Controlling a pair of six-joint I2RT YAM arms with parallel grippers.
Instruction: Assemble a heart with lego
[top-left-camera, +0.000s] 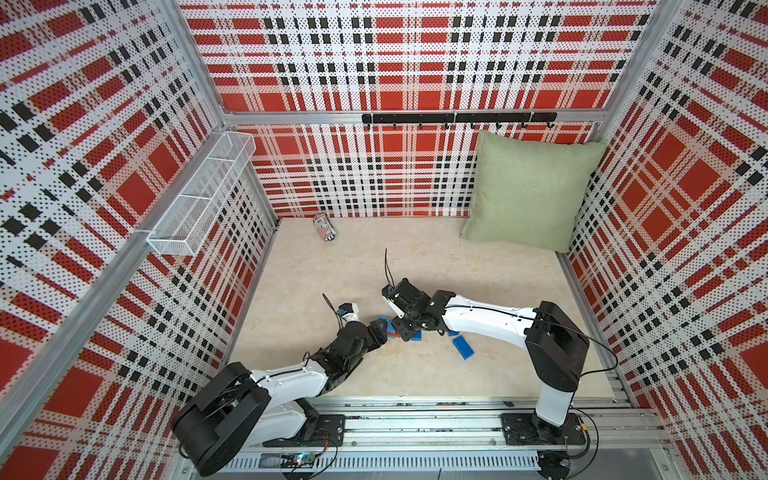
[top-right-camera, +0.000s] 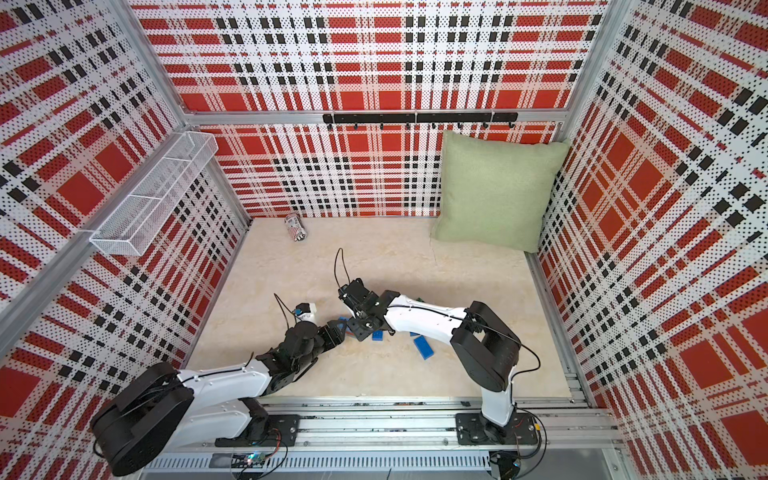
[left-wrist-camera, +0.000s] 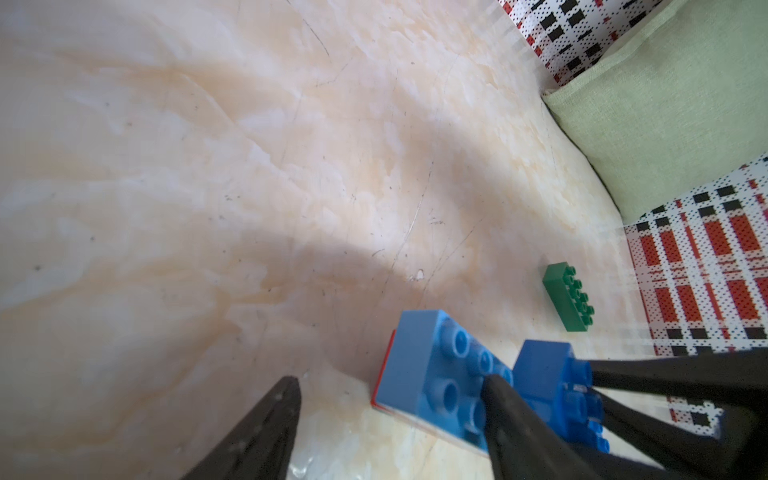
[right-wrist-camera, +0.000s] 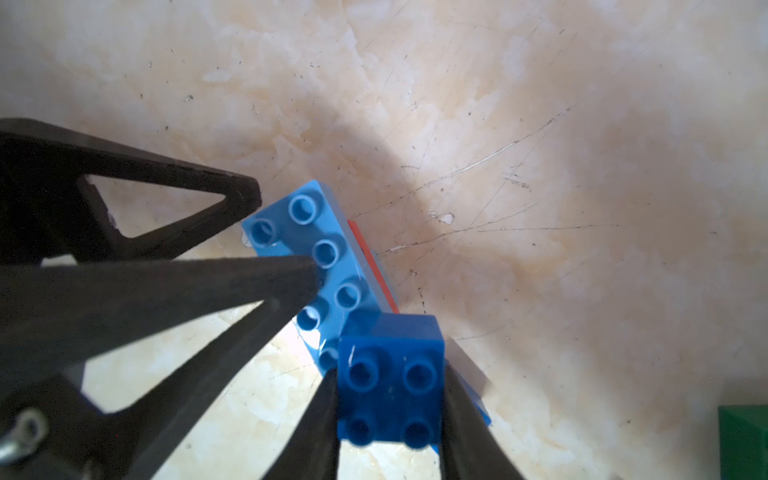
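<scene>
A long light-blue brick (right-wrist-camera: 292, 220) lies on the table with a thin red edge (right-wrist-camera: 372, 264) showing beneath it. In the right wrist view, my right gripper is shut on a small dark-blue brick (right-wrist-camera: 389, 388), over the light-blue brick's near end; whether they touch is unclear. My left gripper is open, its fingers (left-wrist-camera: 268, 428) spread, the light-blue brick (left-wrist-camera: 412, 368) showing past the right one. From the left wrist view, the held blue brick (left-wrist-camera: 548, 376) is close beside the light-blue one.
A green brick (left-wrist-camera: 568, 297) lies off to the right. A separate blue brick (top-left-camera: 462, 346) lies on the table in front of the right arm. A can (top-left-camera: 324, 227) and a green cushion (top-left-camera: 528, 192) stand at the back. The table's left side is clear except for the can at the back.
</scene>
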